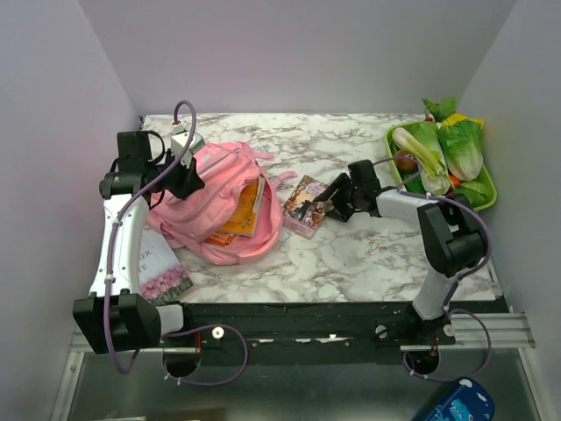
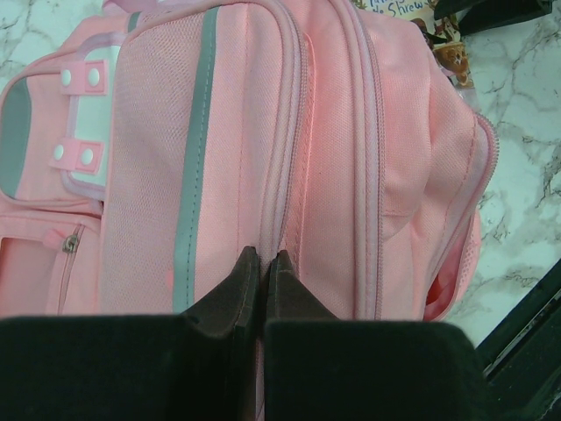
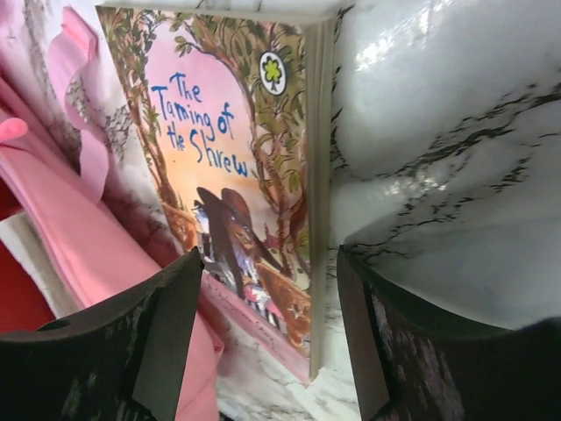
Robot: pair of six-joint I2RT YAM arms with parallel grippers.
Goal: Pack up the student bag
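Note:
The pink student bag (image 1: 209, 197) lies open toward the table's front, with orange books (image 1: 248, 207) inside its mouth. My left gripper (image 1: 188, 186) is over the bag's rear left part; in the left wrist view, its fingertips (image 2: 249, 279) are shut on the pink piping. A small book titled "The Taming of the Shrew" (image 1: 306, 205) lies flat just right of the bag. My right gripper is open low over this book: one finger (image 3: 166, 311) overlaps the cover's left side, the other (image 3: 366, 307) is past its right edge.
A larger book with pink flowers (image 1: 164, 272) lies at front left, partly under the bag. At the back right stands a green basket (image 1: 493, 186) of vegetables. Marble tabletop (image 1: 320, 273) is bare in front of the small book and behind it.

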